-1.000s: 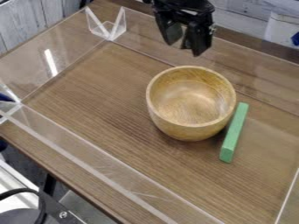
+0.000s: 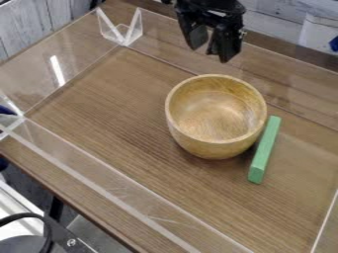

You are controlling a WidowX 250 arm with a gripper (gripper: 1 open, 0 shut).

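Observation:
My dark gripper (image 2: 211, 43) hangs at the top centre of the camera view, its fingers open above the bare table behind a wooden bowl (image 2: 215, 114). The bowl looks empty. A green bar (image 2: 264, 150) lies to the right of the bowl. A clear, angular plastic object (image 2: 121, 27) stands at the back left.
The wooden table (image 2: 106, 109) has free room left of the bowl and at the right. A dark object with a cable (image 2: 40, 235) is at the bottom left corner. A small blue item sits at the left edge.
The gripper has shifted slightly over the last second. The bowl and green bar are unchanged.

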